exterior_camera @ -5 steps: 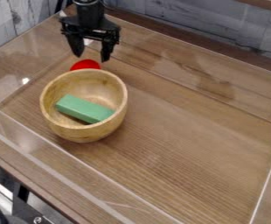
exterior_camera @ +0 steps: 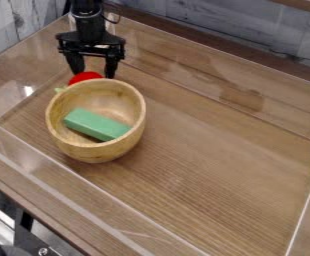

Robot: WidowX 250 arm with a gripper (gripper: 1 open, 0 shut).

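My gripper [exterior_camera: 91, 52] is at the top left of the camera view, over a red object [exterior_camera: 86, 78] that sits just behind a large wooden bowl [exterior_camera: 127, 105]. Its fingers are dark and small in the picture, so how far apart they stand is hard to tell. A green block [exterior_camera: 96, 124] lies inside the bowl.
The wooden table is clear across the middle and right [exterior_camera: 231, 140]. The dark left edge of the table runs along the side of the view, near the bottom left.
My gripper has shifted a little to the left and down, closer above the red object. The bowl and green block look unmoved.
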